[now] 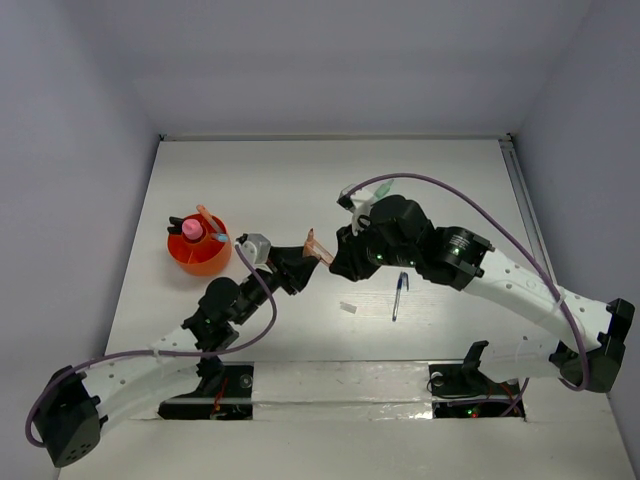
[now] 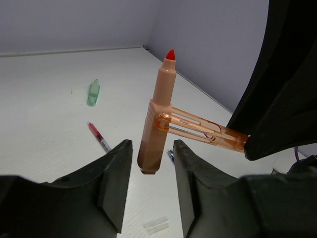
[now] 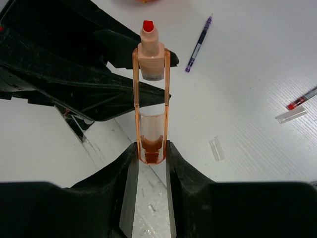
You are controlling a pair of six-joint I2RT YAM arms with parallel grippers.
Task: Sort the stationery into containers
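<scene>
A peach highlighter with red tip stands crosswise at the end of its clear orange-tinted cap piece, whose far end is held between the fingers of my right gripper. My left gripper is part open around the highlighter's lower end; whether it touches is unclear. In the top view both grippers meet over the table's middle. An orange organizer at the left holds a pink item and several others.
A green item, a red pen, a dark purple pen and clear caps lie on the white table. Walls bound the sides and back.
</scene>
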